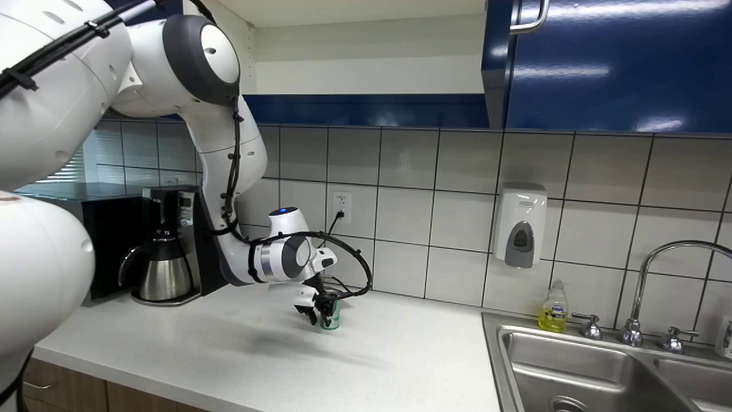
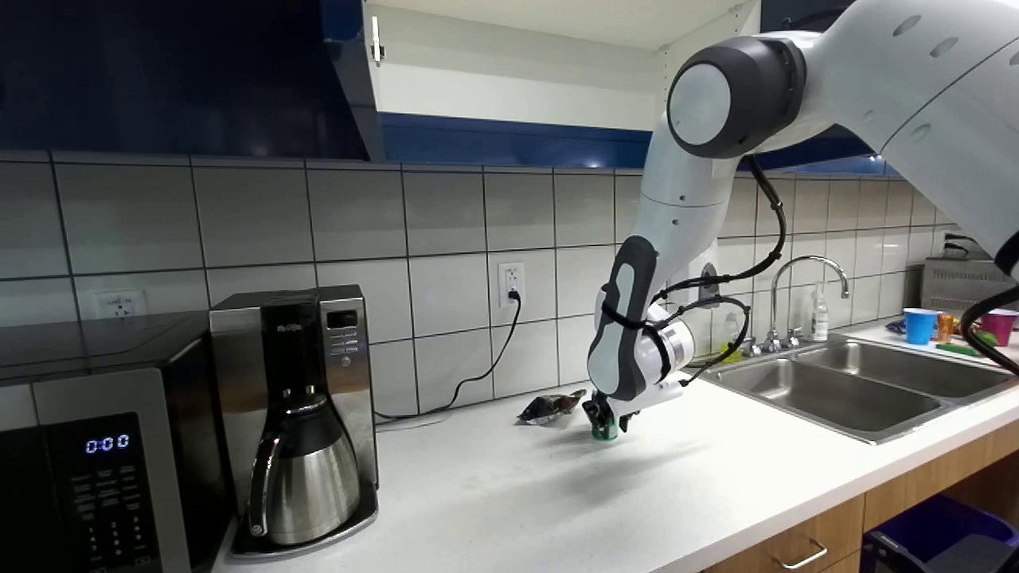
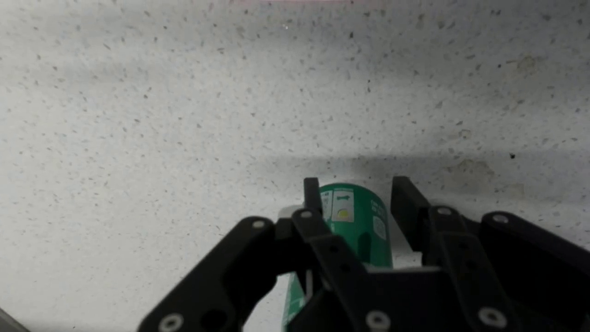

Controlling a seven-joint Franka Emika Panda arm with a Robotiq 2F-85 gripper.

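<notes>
A green can with white labels (image 3: pixel 362 243) rests on the white counter, partly hidden behind the dark fingers. My gripper is open around its near end in the wrist view. The left fingertip (image 3: pixel 311 193) overlaps the can's edge, while a strip of counter shows between the can and the right fingertip. Whether either finger touches it, I cannot tell. In the first exterior view the can (image 1: pixel 332 320) stands low by the gripper (image 1: pixel 315 317); only its lower part (image 2: pixel 604 430) shows in the second.
A dark crumpled packet (image 2: pixel 551 407) lies close by, toward the tiled wall. The coffee maker (image 1: pixel 164 254) and microwave (image 2: pixel 105 449) occupy one end of the counter, the sink (image 1: pixel 583 364) the other. Bare counter stretches in front of the can. The upper cabinet (image 1: pixel 370 62) is open.
</notes>
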